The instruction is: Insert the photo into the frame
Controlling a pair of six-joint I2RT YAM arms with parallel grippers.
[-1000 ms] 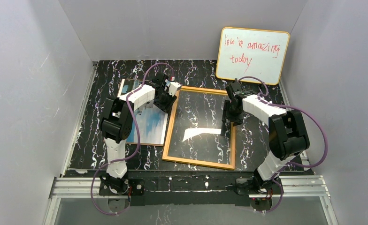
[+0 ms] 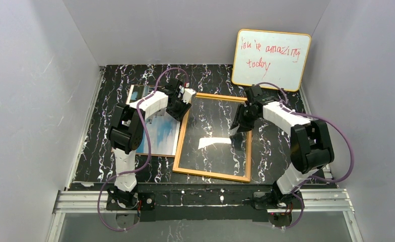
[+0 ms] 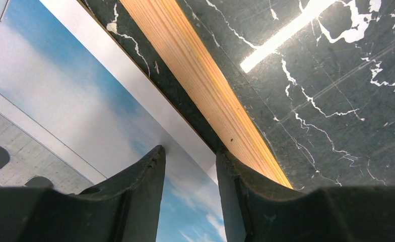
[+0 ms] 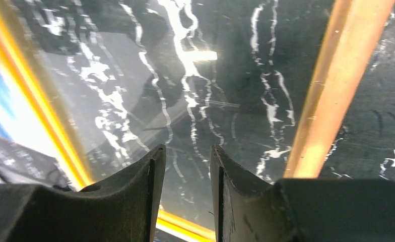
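The blue-and-white photo (image 2: 160, 132) lies flat at the left, beside the wooden frame (image 2: 211, 175). Dark marbled surface shows through the frame, and no picture is inside it. My left gripper is part open over the photo's right edge. One of its fingers stands over the picture (image 3: 110, 96), the other at the white border near the frame's left rail (image 3: 205, 83). My right gripper is above the inside of the frame, near its right rail (image 4: 339, 75). Its fingers are a little apart, and nothing shows between them.
A whiteboard (image 2: 273, 58) with red writing leans at the back right. A bright reflection (image 2: 214, 141) crosses the frame's opening. Bare marbled table (image 2: 273, 156) lies right of the frame; the table's front edge is close below it.
My right gripper has moved left, from over the frame's right rail to over its opening. The frame has shifted very slightly left since a second ago. The left arm has barely moved.
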